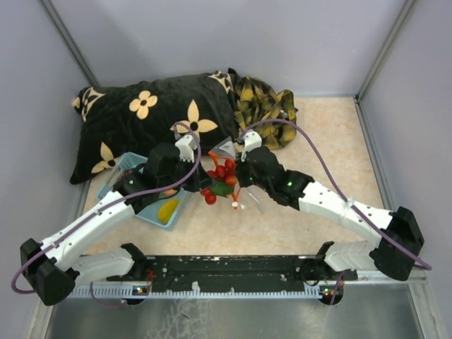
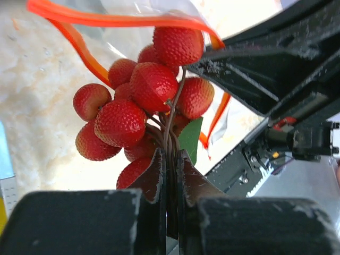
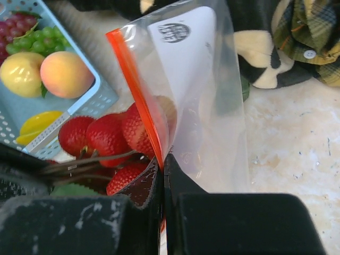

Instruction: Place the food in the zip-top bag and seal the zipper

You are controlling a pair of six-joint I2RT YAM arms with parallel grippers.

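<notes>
A bunch of red lychees [image 2: 121, 123] with brown stems and a green leaf [image 2: 190, 140] hangs from my left gripper, which is shut on the stems. The clear zip top bag [image 3: 215, 119] has an orange zipper edge [image 3: 134, 79]. My right gripper is shut on that edge, with the film pinched thin between its fingers. The bag's mouth gapes toward the bunch. In the right wrist view, one lychee shows through the plastic at the mouth while others sit outside; how deep the bunch reaches is hard to tell.
Left of the bunch stands a blue basket [image 1: 168, 224] with a peach [image 3: 66, 74], grapes [image 3: 45, 40] and yellow fruit [image 3: 41, 123]. A dark flowered pillow [image 1: 166, 106] and a plaid cloth [image 1: 263, 106] lie behind. The table's right side is clear.
</notes>
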